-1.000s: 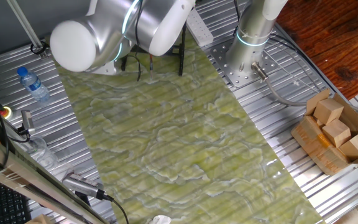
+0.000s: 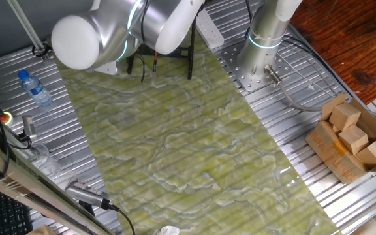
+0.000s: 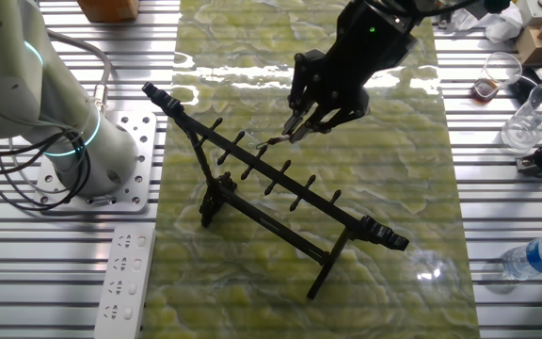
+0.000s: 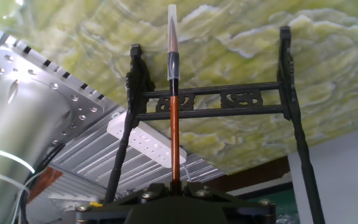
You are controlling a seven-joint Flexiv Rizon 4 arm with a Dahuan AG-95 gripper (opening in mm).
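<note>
A writing brush with a reddish-brown handle (image 4: 175, 137) and a pale, clear-capped tip points away from my gripper in the wrist view. The fingers are shut on its handle end. Exterior view 2 shows the gripper (image 3: 295, 133) just beside the top bar of a black brush rack (image 3: 280, 176), which has several small pegs. Most of the brush is hard to make out there; whether it touches a peg, I cannot tell. In exterior view 1 the brush (image 2: 155, 64) hangs between the rack's legs (image 2: 191, 60), while the arm hides the gripper.
The rack stands on a green marbled mat (image 2: 175, 143), largely bare in front. A power strip (image 3: 124, 282) and my own arm's base (image 2: 252, 65) are close by. A cardboard box (image 2: 335, 153) of wooden blocks lies right; a water bottle (image 2: 36, 89) lies left.
In exterior view 1 the brush has shifted slightly left and its lower end swung a little. The arm has moved only slightly; the rack looks unmoved.
</note>
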